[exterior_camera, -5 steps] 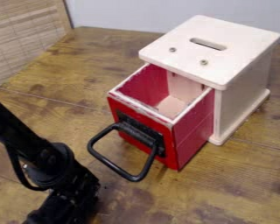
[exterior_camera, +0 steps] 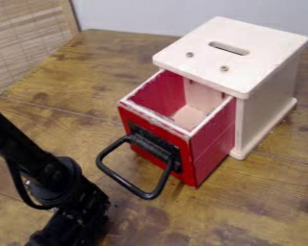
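Observation:
A pale wooden box (exterior_camera: 264, 106) with a slot and two bolts on top stands on the table. Its red drawer (exterior_camera: 211, 150) is pulled out toward the front left and looks empty inside. A black loop handle (exterior_camera: 150, 190) is on the drawer's front. The black robot arm and gripper (exterior_camera: 69, 207) are at the lower left, apart from the handle and cut off by the frame edge; the state of the fingers cannot be made out.
The wooden table (exterior_camera: 246, 207) is bare at the right front and left back. A woven mat or panel (exterior_camera: 22, 38) is at the upper left, and a white wall runs along the back.

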